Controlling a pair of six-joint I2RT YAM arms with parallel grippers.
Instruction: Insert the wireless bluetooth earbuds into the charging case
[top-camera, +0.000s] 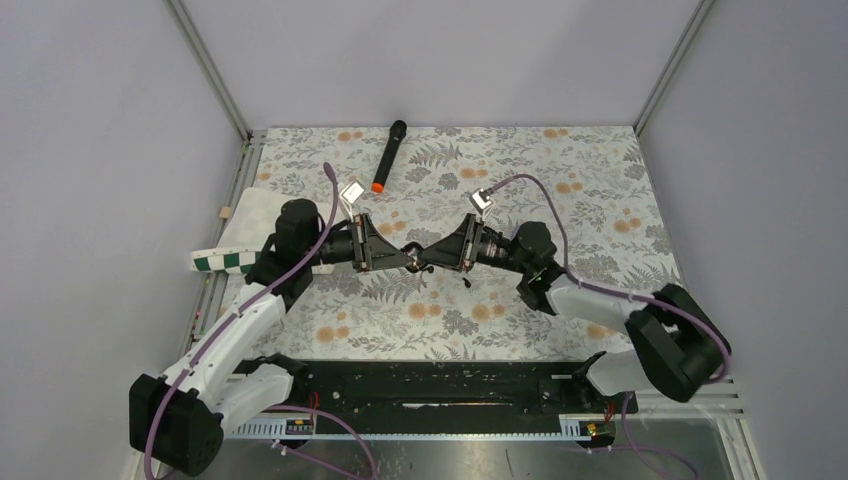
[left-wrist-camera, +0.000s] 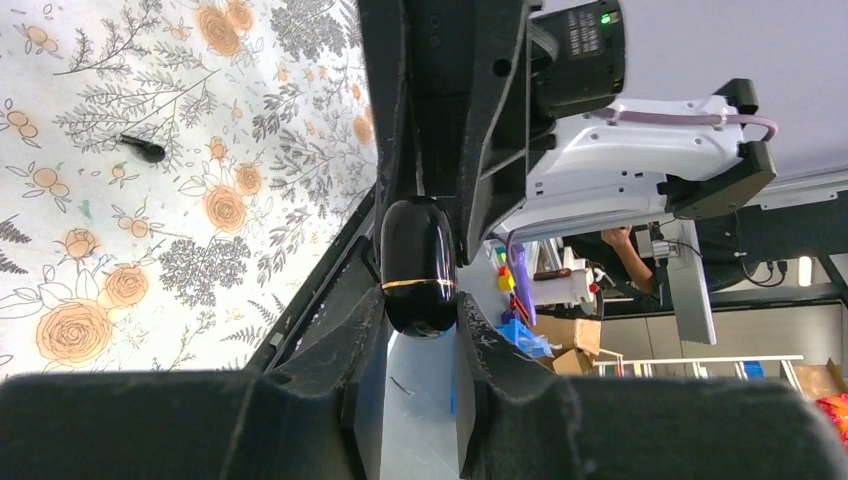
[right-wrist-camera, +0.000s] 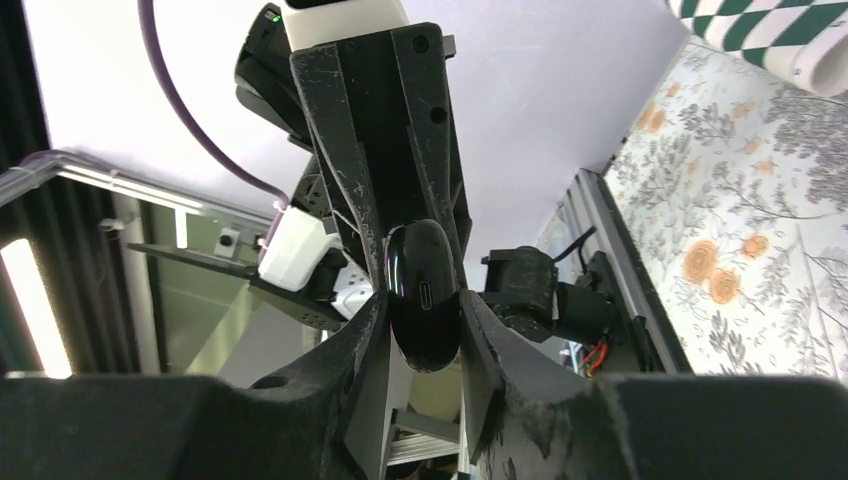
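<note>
A glossy black charging case with a thin gold band is held at the middle of the workspace, between my left gripper and my right gripper, which meet tip to tip. Both are shut on it. In the right wrist view the case shows a small slot on its face. A small black earbud lies on the floral mat in the left wrist view; in the top view small dark pieces lie just below and right of the grippers.
A black microphone with an orange end lies at the back. A white board and a green-and-white checked roll lie at the left, under the left arm. The floral mat is clear at back right and along the front.
</note>
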